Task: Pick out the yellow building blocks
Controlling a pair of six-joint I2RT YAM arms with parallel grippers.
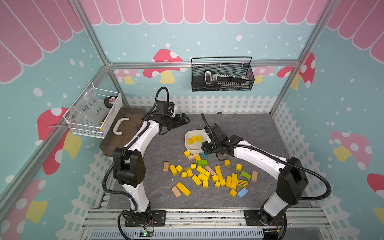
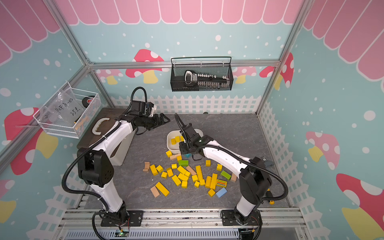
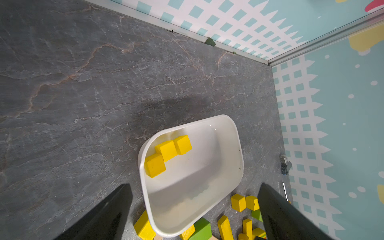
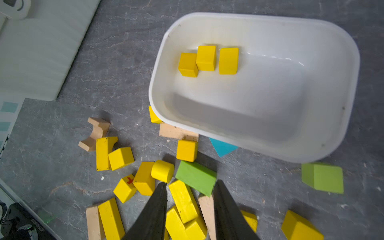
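Observation:
Three yellow cubes (image 4: 206, 58) sit in the white bin (image 4: 320, 144), along one end. Many yellow blocks (image 1: 182, 188) lie loose on the table in front of the bin, mixed with green (image 4: 196, 176), wooden (image 4: 94, 222) and blue pieces (image 1: 242, 192). My right gripper is over the front edge of the bin, pointed down toward the loose blocks, its blurred fingers apart, with none seen held. My left gripper (image 1: 183, 119) hangs open above the table, left of and behind the bin, empty.
A lidded case (image 1: 124, 140) with a handle stands at the left under a white wire basket (image 1: 92, 128). A black mesh basket (image 1: 222, 86) hangs on the back wall. The table behind the bin is clear.

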